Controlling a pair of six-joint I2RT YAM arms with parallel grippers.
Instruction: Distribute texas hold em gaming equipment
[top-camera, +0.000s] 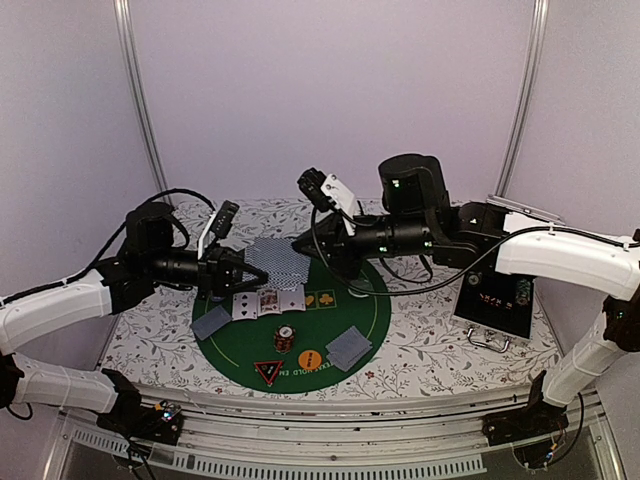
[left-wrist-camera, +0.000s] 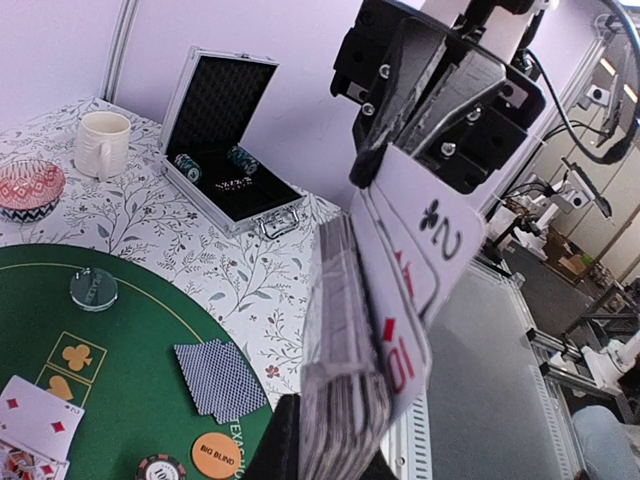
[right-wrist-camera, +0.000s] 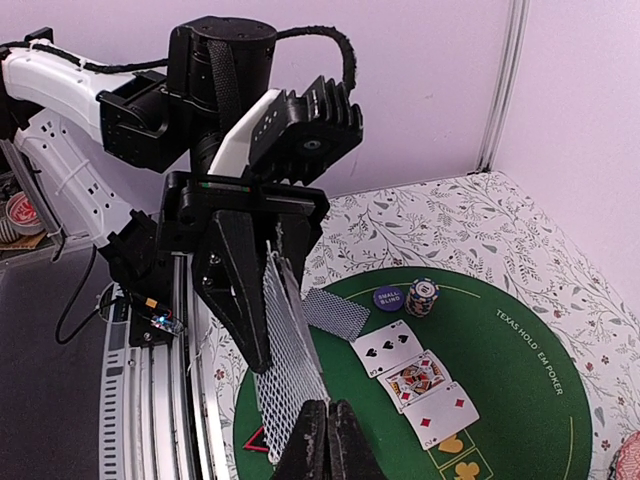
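Note:
Blue-and-white backed cards hang above the green round poker mat, with my left gripper shut on them. In the left wrist view, the held cards are slightly fanned, showing a two of clubs and red diamond faces. At their opposite edge is my right gripper, its fingers shut against the corner; in the right wrist view these fingertips meet the patterned cards. Whether a card is pinched there is unclear. Three face-up cards lie on the mat, and face-down cards rest at its front right.
More face-down cards lie at the mat's left. A chip stack, an orange big blind disc and a red triangle stand near the front. The open chip case is at right; a mug and bowl sit behind the mat.

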